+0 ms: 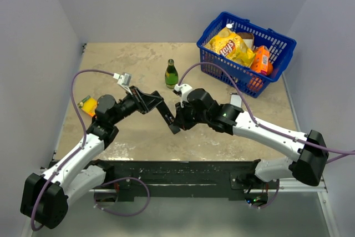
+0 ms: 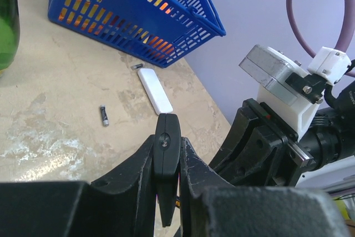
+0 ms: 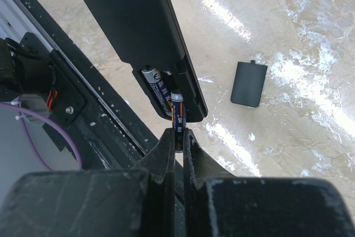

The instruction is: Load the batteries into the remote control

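Observation:
The black remote (image 3: 138, 15) is held by my left gripper, shut on it, with its battery compartment facing my right gripper in the right wrist view. One battery (image 3: 158, 90) lies in the compartment. My right gripper is shut on a second battery (image 3: 178, 109), held at the compartment's opening; whether it touches inside is unclear. The black battery cover (image 3: 248, 84) lies flat on the table below. Two more small cylinders (image 2: 104, 116), likely batteries, lie on the table in the left wrist view.
A blue basket of snacks (image 1: 247, 76) stands at the back right, a green bottle (image 1: 171, 76) at the back middle. A white object (image 2: 155, 91) lies near the basket. A yellow package (image 1: 89, 105) is at the left.

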